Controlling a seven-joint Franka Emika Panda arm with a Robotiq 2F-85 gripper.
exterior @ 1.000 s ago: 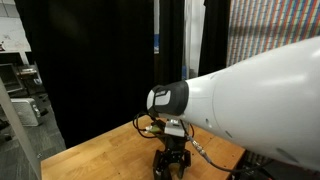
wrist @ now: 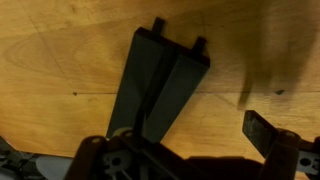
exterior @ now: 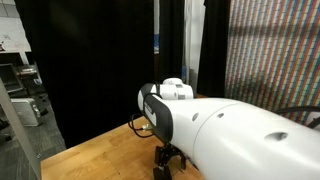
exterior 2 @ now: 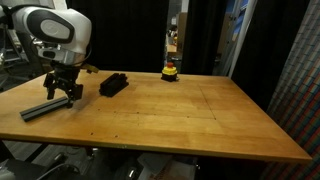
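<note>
My gripper is open, its fingers wide apart with nothing held between them. In the wrist view a long dark object (wrist: 155, 85) lies aslant on the wooden table, made of two side-by-side black strips with short pegs at one end. Its lower end runs behind the left finger; whether they touch, I cannot tell. In the second exterior view the gripper (exterior 2: 62, 95) hangs low over the long dark object near the table's front left. A black block (exterior 2: 114, 84) sits farther back, to the right of the gripper.
A small red, yellow and black object (exterior 2: 170, 72) stands at the table's back edge. The table's middle and right (exterior 2: 210, 110) are bare. Dark curtains (exterior: 90, 70) hang behind.
Over the last second the arm has shifted in the first exterior view, its white upper part swinging lower, and the gripper has moved slightly left.
</note>
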